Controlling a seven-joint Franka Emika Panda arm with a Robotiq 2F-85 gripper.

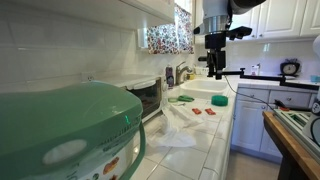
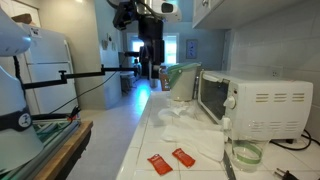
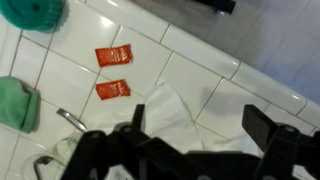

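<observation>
High over the tiled counter hangs my gripper (image 1: pixel 217 73), well clear of everything on it. Its dark fingers stand wide apart in the wrist view, the gripper open, with only counter and white sheet visible between them. Two small red packets (image 3: pixel 114 72) lie side by side on the white tiles. Near them is a crumpled white sheet (image 3: pixel 168 118), cloth or paper, partly hidden by my gripper. A green cloth-like thing (image 3: pixel 17 104) and a round teal object (image 3: pixel 71 31) lie at the left edge of the wrist view.
A white toaster oven (image 2: pixel 268 105) stands against the wall, with a glass jar (image 2: pixel 246 154) before it. A large green-lidded container (image 1: pixel 65 120) fills the left of exterior view 1. Beyond the counter is a sink (image 1: pixel 205 86). Bare tile (image 2: pixel 130 165) runs along the counter's open edge.
</observation>
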